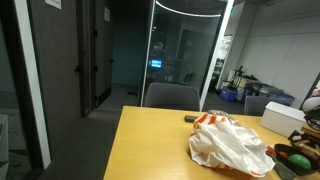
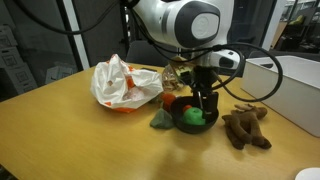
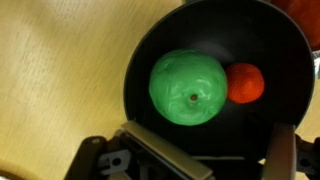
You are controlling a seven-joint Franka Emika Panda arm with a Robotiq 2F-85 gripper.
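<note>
A black bowl [image 3: 140, 83] holds a green round fruit [image 3: 187, 87] and a smaller orange-red ball [image 3: 244, 83]. My gripper stands open over the bowl's near side in the wrist view, with its two fingers apart and nothing gripped between them. In exterior view 2 the arm reaches down from above onto the bowl [image 2: 184, 126], close over the green fruit [image 2: 193, 116]. The fingertips are partly hidden there by the bowl and the arm. Exterior view 1 shows the bowl's green fruit [image 1: 299, 160] at the right edge.
A crumpled white and red plastic bag [image 2: 125, 84] lies left of the bowl. Right of it sits a brown plush toy [image 2: 246, 126]. A red round object [image 3: 300, 18] is beside the bowl's rim. A white box [image 2: 280, 88] stands behind; the table's left front [image 2: 80, 140] is clear.
</note>
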